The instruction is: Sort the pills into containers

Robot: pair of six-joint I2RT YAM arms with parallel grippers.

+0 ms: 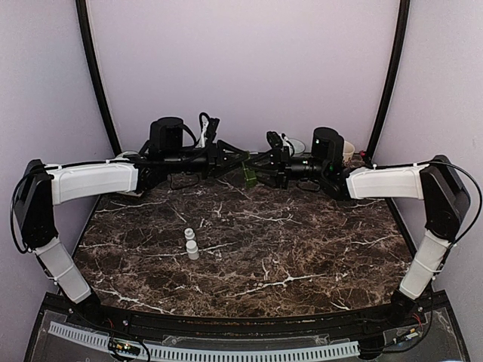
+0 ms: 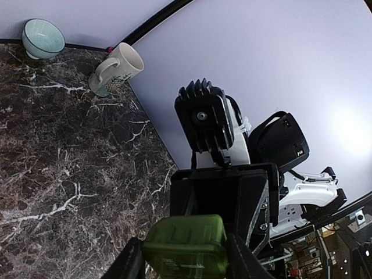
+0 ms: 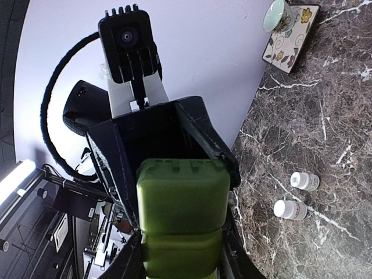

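Note:
A green box [image 1: 250,176] is held up above the middle of the table, between the two arms. My left gripper [image 1: 243,157] is shut on its upper end; in the left wrist view the green box [image 2: 186,247] lies between the dark fingers. From the other side, my right gripper [image 1: 258,170] is shut on the same box. The right wrist view has the green box [image 3: 183,197] large and close, its lower part between the fingers. Two white pill bottles [image 1: 192,250] stand on the table left of centre. No loose pills can be made out.
A mug [image 2: 119,65] and a pale bowl [image 2: 43,38] stand at the back right. A flowered square dish [image 3: 292,38] and another pale bowl [image 3: 275,15] are at the back left. The front and right of the marble table [image 1: 317,256] are otherwise clear.

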